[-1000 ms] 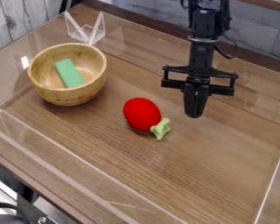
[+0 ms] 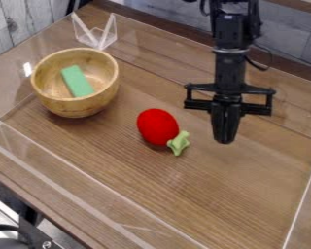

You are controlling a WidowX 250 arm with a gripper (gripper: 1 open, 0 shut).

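Note:
My black gripper point(image 2: 225, 130) hangs over the bare middle-right of the wooden table, pointing down, with its narrow fingertips together and nothing seen between them. To its left lie a red round object point(image 2: 157, 126) and, against that object's lower right, a small pale green piece point(image 2: 178, 144). A wooden bowl point(image 2: 101, 101) at the upper left holds a green block point(image 2: 75, 81).
The table point(image 2: 185, 204) is clear across the front and right. A clear plastic stand point(image 2: 100, 29) is at the back left, near the table's edge.
Compared with about a second ago, my gripper and arm have come somewhat toward the front and right and appear larger. The objects on the table stay where they were.

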